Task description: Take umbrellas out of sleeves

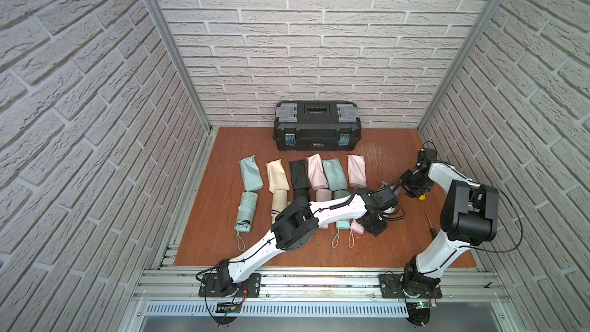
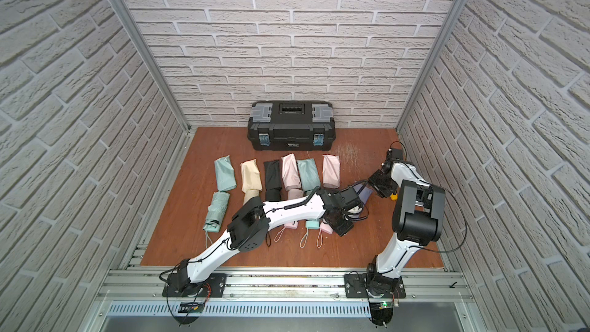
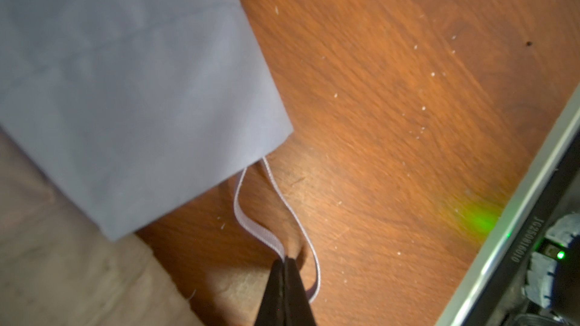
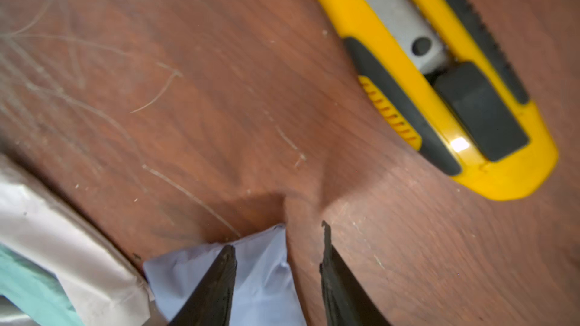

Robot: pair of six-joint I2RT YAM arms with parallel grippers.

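A lavender sleeved umbrella (image 2: 363,192) lies right of the folded umbrellas and sleeves. In the left wrist view its end (image 3: 151,102) has a strap loop, and my left gripper is shut at that strap (image 3: 259,229). Whether the strap is between the fingertips is unclear. In the right wrist view my right gripper stands open above the other, crumpled lavender end (image 4: 253,271), nothing gripped. Several sleeves (image 1: 250,172) lie in a back row, with rolled umbrellas (image 1: 245,212) in front, partly hidden by my left arm.
A yellow box cutter (image 4: 501,175) lies at the right, beside my right gripper. A black toolbox (image 1: 316,132) stands at the back. A thin tool (image 1: 432,231) lies at the front right. The wooden table (image 1: 202,178) is clear at the far left.
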